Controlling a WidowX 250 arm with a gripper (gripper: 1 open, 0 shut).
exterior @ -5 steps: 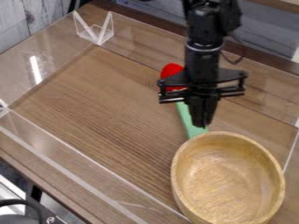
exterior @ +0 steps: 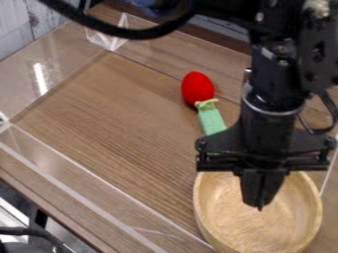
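Note:
My black gripper (exterior: 259, 186) is low over a large tan bowl (exterior: 244, 222) at the lower right, its fingertips above the inside of the bowl. It looks shut, with nothing visible between its fingers. Behind the gripper a green object (exterior: 209, 118) lies on the wooden table, partly hidden by the arm. A red rounded object (exterior: 199, 87) lies just beyond the green one.
The left and middle of the table (exterior: 93, 119) are clear. A clear plastic piece stands at the back left edge, and dark cables lie at the lower left corner.
The gripper has moved toward the camera, from over the green object to over the bowl. More of the green object's far end now shows.

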